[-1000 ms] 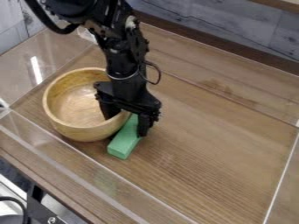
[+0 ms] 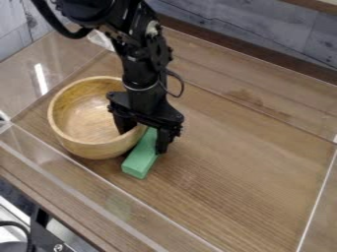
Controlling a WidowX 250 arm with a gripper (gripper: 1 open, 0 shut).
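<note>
A black robot arm reaches down from the top left, its gripper [image 2: 142,133] low at the right rim of a tan round bowl [image 2: 82,139]. A flat green object [image 2: 140,164] lies just right of the bowl, its upper part partly covered by the gripper. Whether the fingers are open, shut or holding the green object is hidden by the dark gripper body.
The wooden table [image 2: 237,167] is clear to the right and in front. A grey wall [image 2: 231,30] stands behind, with a white item near the arm at the upper left. A cable lies at the lower left.
The arm and gripper have shifted very slightly; the bowl and the green object look nearly unchanged.
</note>
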